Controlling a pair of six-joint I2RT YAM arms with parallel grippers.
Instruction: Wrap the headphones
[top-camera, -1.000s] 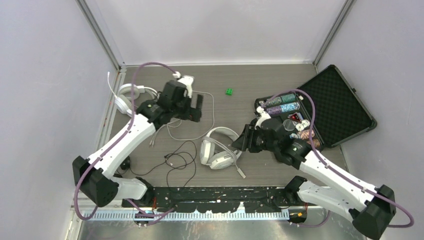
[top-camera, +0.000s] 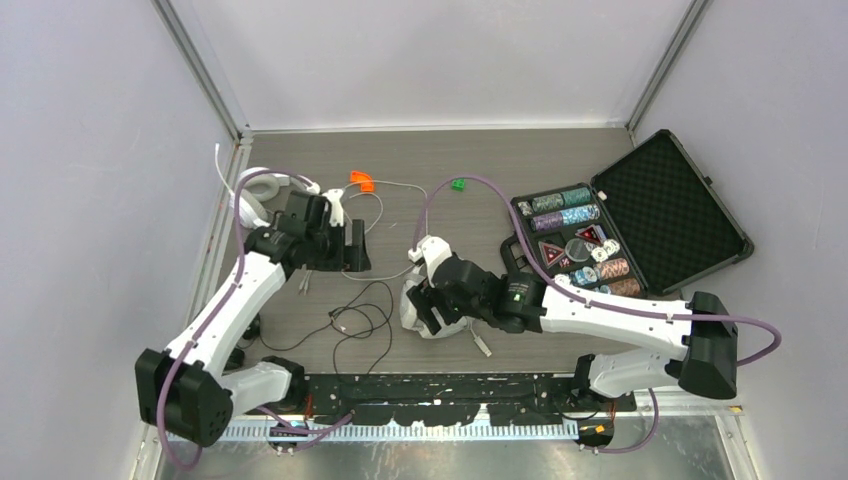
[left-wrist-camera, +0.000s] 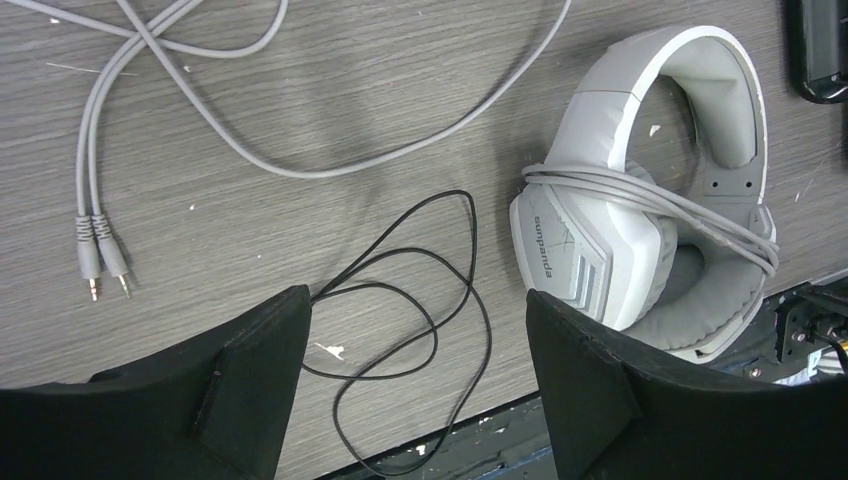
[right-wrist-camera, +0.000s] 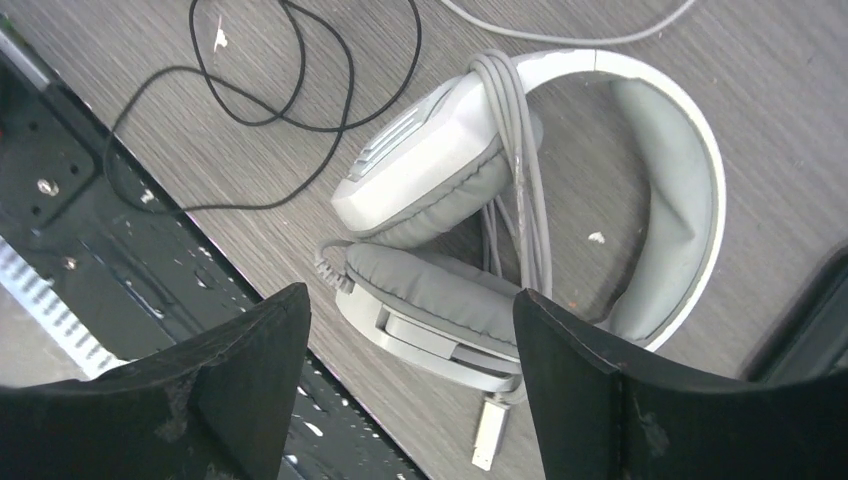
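White headphones (left-wrist-camera: 570, 235) lie on the table, their grey cable (left-wrist-camera: 660, 195) wound around the band and ear cups; its metal plug (right-wrist-camera: 490, 432) pokes out beside one cup. In the top view my right gripper (top-camera: 428, 305) covers most of them. That right gripper stands open above the ear cups, nothing between its fingers. Further left, my left gripper (top-camera: 354, 246) hovers over a loose white cable (left-wrist-camera: 330, 172) with two jack plugs (left-wrist-camera: 100, 245). From its wrist view the left fingers are apart and empty, the headphones off to the right.
A second white headset (top-camera: 246, 207) sits at the back left, partly behind the left arm. A black cable (top-camera: 365, 325) lies coiled nearby. Orange (top-camera: 361, 180) and green (top-camera: 458, 184) pieces lie at the back; an open black case (top-camera: 668, 214) stands right.
My right gripper has swung left from beside the headphones to over them. The left gripper has drawn back to the left and lower, uncovering the orange piece. The headphones have not visibly moved.
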